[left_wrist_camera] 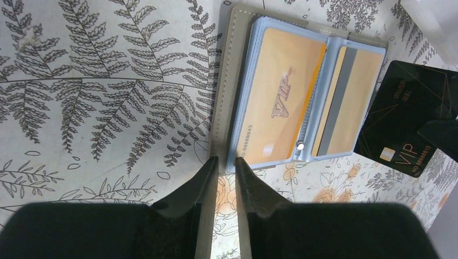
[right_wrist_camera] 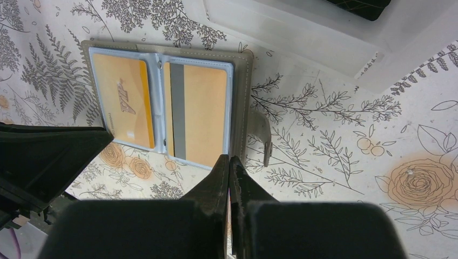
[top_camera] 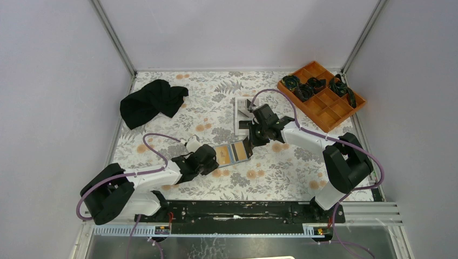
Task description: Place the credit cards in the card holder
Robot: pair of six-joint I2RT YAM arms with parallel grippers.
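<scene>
The card holder (left_wrist_camera: 224, 89) lies open, its pale blue sleeves showing a gold VIP card (left_wrist_camera: 281, 91) in one pocket and a striped gold card (left_wrist_camera: 351, 102) in the other. My left gripper is shut on a near corner of the holder. A black VIP card (left_wrist_camera: 402, 116) stands at the holder's far end in the left wrist view, held by my right gripper. In the right wrist view my right gripper is shut at the striped card's sleeve edge; the black card is hard to make out there, seen edge-on.
A white tray (top_camera: 236, 116) with dark cards sits just behind the right gripper. Black cloth (top_camera: 154, 102) lies at the back left, and a wooden compartment box (top_camera: 327, 110) with dark coils at the back right. The front table strip is clear.
</scene>
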